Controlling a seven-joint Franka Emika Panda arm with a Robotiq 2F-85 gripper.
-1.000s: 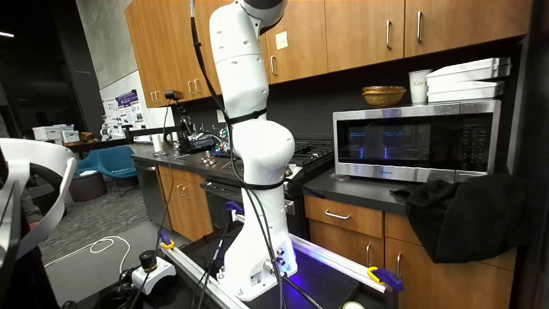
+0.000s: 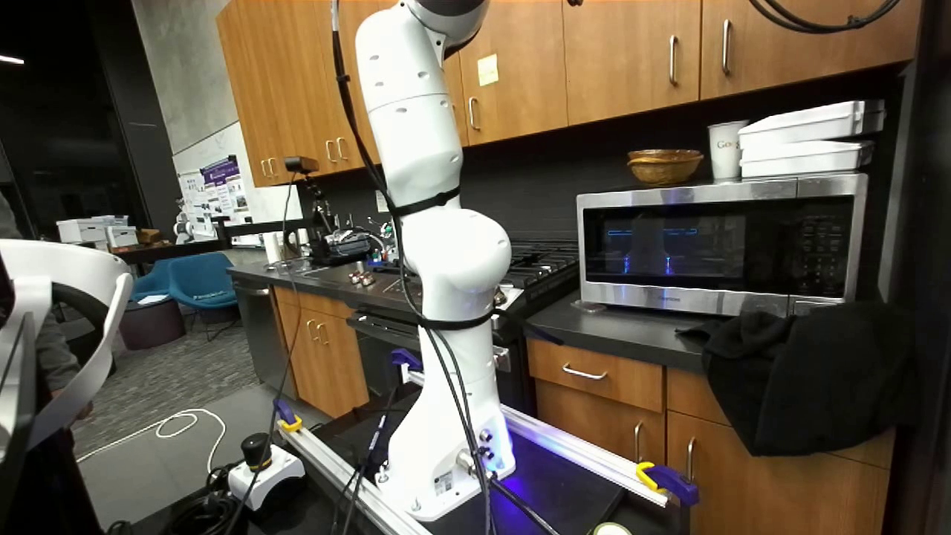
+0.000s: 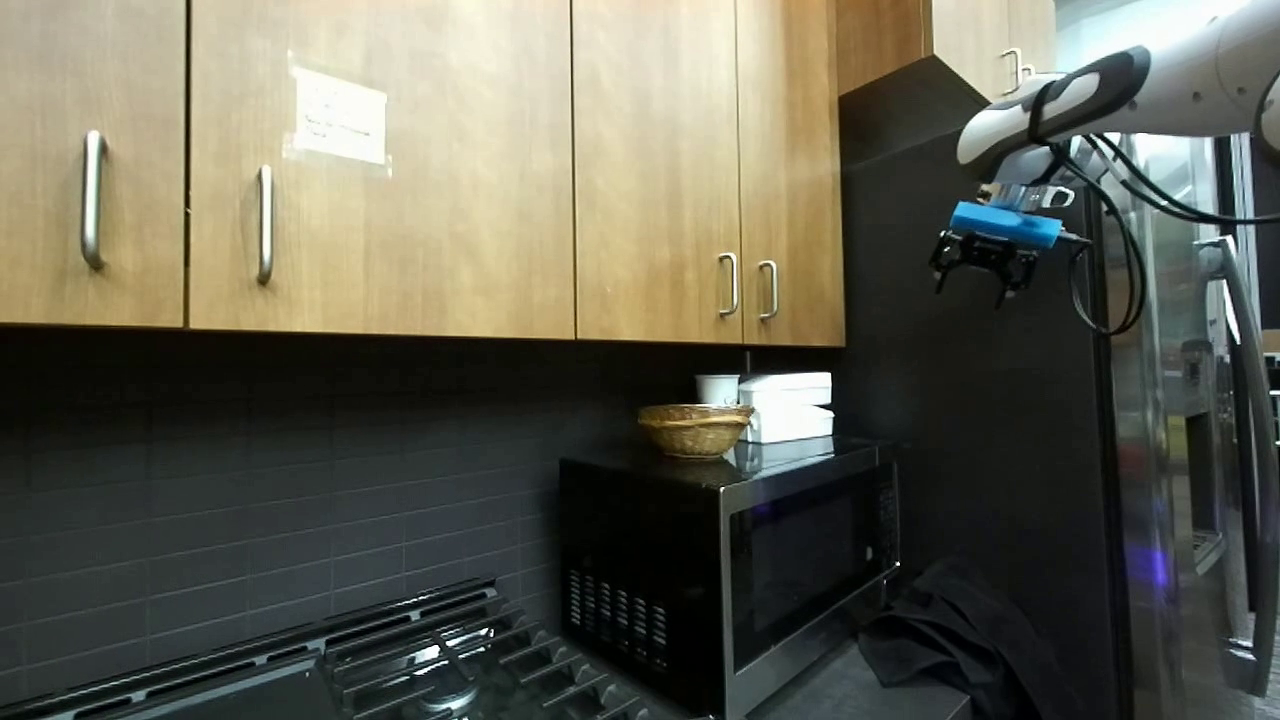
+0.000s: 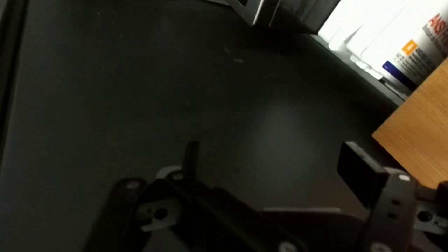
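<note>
High on the right of exterior view 2, my gripper hangs in front of the dark side panel, above and to the right of the microwave. Its fingers are spread wide with nothing between them. In the wrist view the open gripper faces the dark panel, and nothing touches the fingers. Exterior view 1 shows my arm reaching up out of the frame, so the gripper is hidden there. A black cloth drapes over the counter edge beside the microwave.
On the microwave stand a wicker basket, a white cup and stacked white boxes. Wooden cabinets line the wall above. A steel refrigerator is at the right. The stove lies to the microwave's left.
In exterior view 1 my upper arm has shifted slightly to the left. The cloth, the microwave and the things on top of it have stayed put.
</note>
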